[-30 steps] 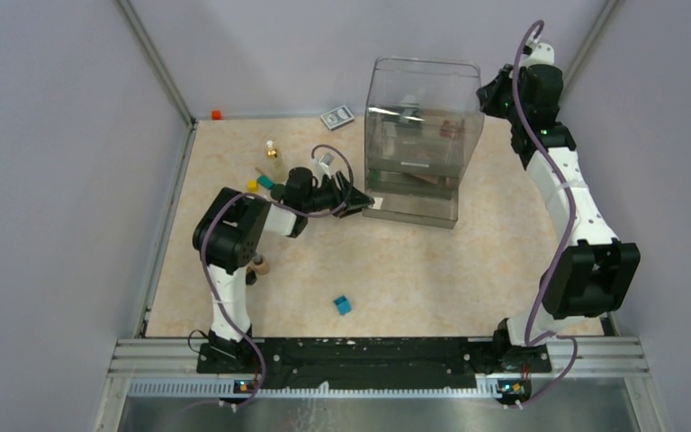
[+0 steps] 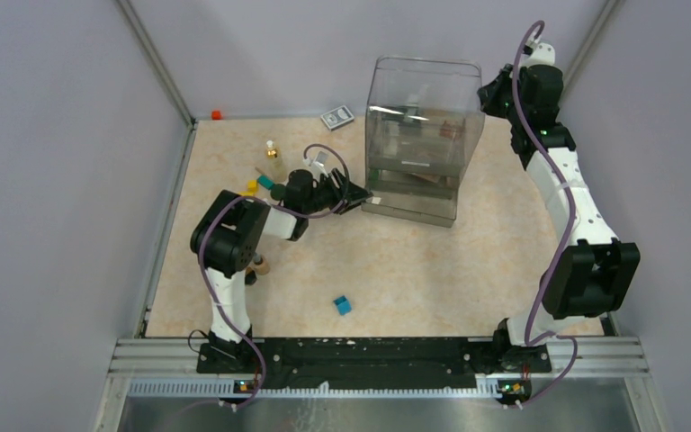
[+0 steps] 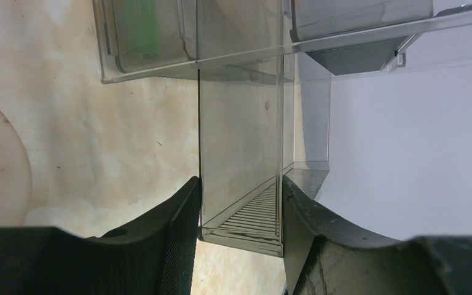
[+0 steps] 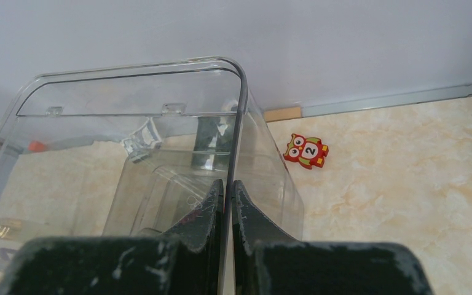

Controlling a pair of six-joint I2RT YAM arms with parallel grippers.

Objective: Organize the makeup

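Note:
A clear acrylic organizer stands at the back centre. My left gripper is at its lower left front; in the left wrist view its fingers close on a clear drawer. At the upper right corner, my right gripper is shut at the rim of the clear lid; whether the rim is between the fingers is unclear. A gold-capped bottle stands left of the organizer, with small coloured items partly hidden behind the left arm.
A card pack lies at the back. A blue block lies front centre. An owl toy sits beyond the organizer in the right wrist view. Front centre and right table areas are mostly clear.
My left gripper has shifted slightly left, and the organizer's lower front has moved slightly with it. The right arm looks still.

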